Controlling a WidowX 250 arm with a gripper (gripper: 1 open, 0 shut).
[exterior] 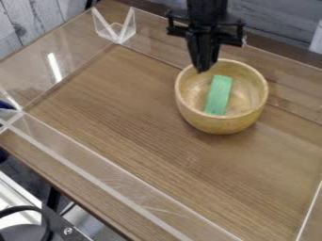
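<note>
My black gripper point(201, 49) hangs at the top centre, just behind and above the left rim of a wooden bowl point(189, 115). Its fingertips look close together with nothing visible between them, though they are small and blurred. A green block point(217, 95) lies inside the bowl.
The wooden table point(113, 141) is clear on the left and in front of the bowl. Clear plastic pieces line its left edge and upper left. A dark cable shows at the bottom left corner.
</note>
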